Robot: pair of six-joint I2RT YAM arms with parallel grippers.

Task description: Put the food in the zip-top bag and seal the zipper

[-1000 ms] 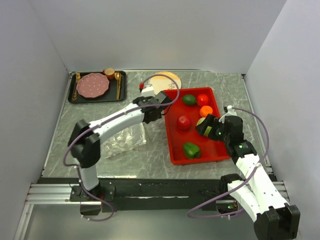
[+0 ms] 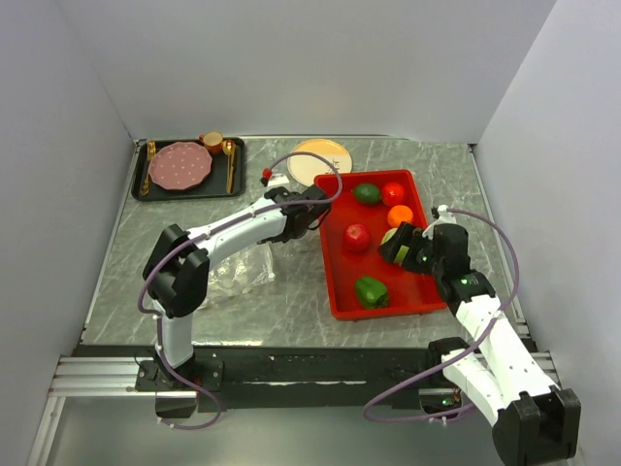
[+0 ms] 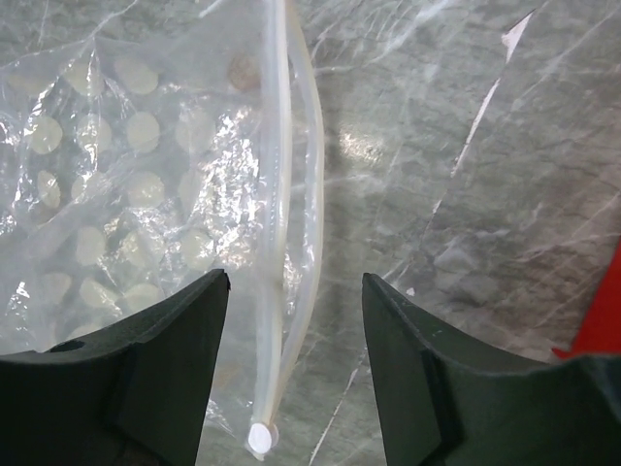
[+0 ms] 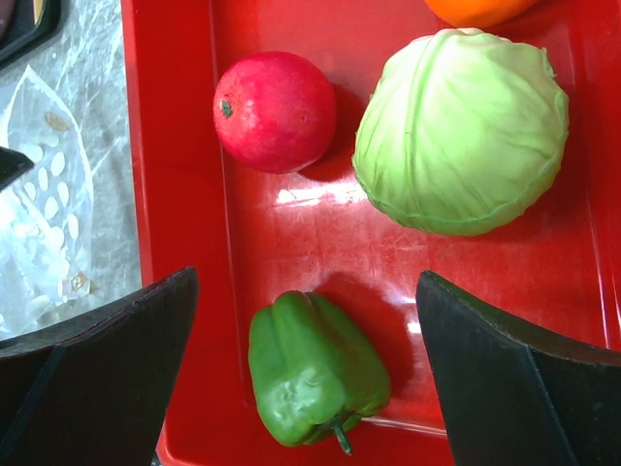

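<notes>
The clear zip top bag (image 2: 238, 274) lies flat on the grey table, partly hidden under my left arm in the top view. Its zipper strip (image 3: 277, 320) runs through the gap between the fingers of my open left gripper; whether it touches them I cannot tell. The food is in a red bin: a green pepper (image 4: 310, 374), a pomegranate (image 4: 277, 112), a cabbage (image 4: 461, 136), an orange (image 2: 400, 216), a tomato (image 2: 393, 194) and an avocado (image 2: 367, 194). Above the bin, my right gripper is open and empty, the pepper lying below it.
The red bin (image 2: 332, 282) fills the right-centre of the table. At the back left a black tray (image 2: 209, 189) carries a pink plate, cup and cutlery. A cream plate (image 2: 309, 167) lies behind the bin. Bare table shows at the front left.
My left arm has drawn back a little to the left from near the bin. The bag's right edge sits slightly further left than a second ago. The right arm has hardly moved.
</notes>
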